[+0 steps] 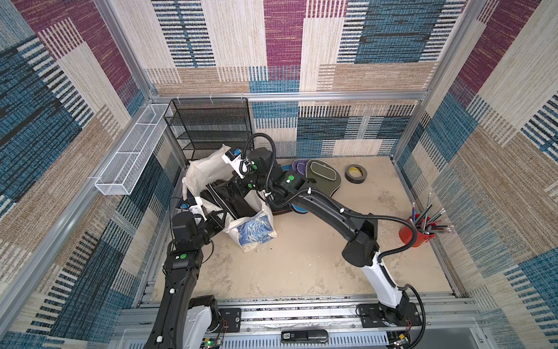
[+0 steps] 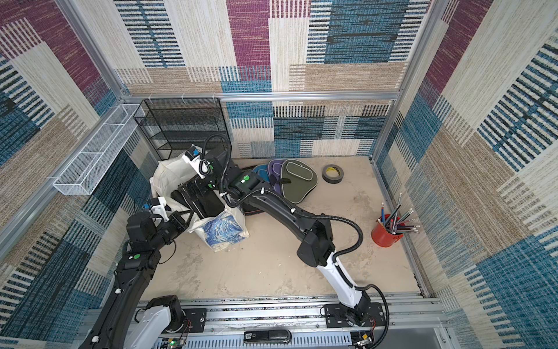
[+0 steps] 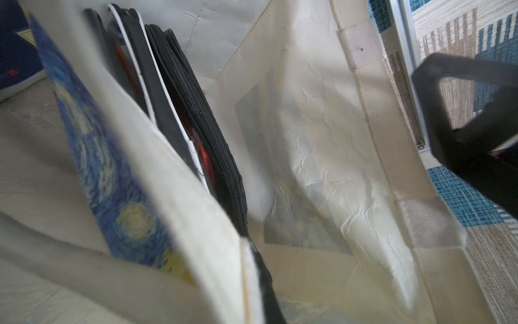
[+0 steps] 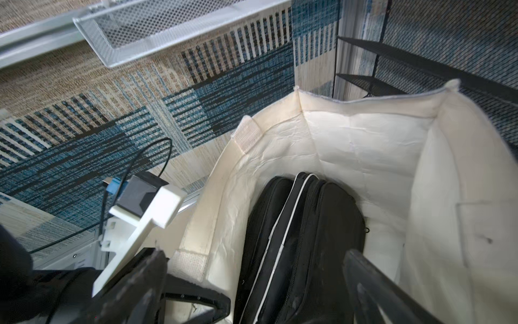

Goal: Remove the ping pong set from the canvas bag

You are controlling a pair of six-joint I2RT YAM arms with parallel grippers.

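Observation:
The cream canvas bag (image 1: 255, 229) lies open at the left, holding black zippered cases (image 4: 329, 253) with white piping. My right gripper (image 1: 235, 189) is over the bag's mouth, its blurred open fingers either side of the cases in the right wrist view. My left gripper (image 2: 181, 220) sits at the bag's near-left edge, shut, with no case between its fingers; its tips are hard to make out. Padded cases in olive (image 2: 299, 180), purple and blue lie on the table right of the bag, partly behind the right arm.
A roll of tape (image 1: 355, 180) lies at the back right, a red cup of pens (image 1: 409, 235) at the right. A black mesh shelf (image 1: 206, 122) and white wire basket (image 1: 128, 157) stand at the back left. The table's front middle is clear.

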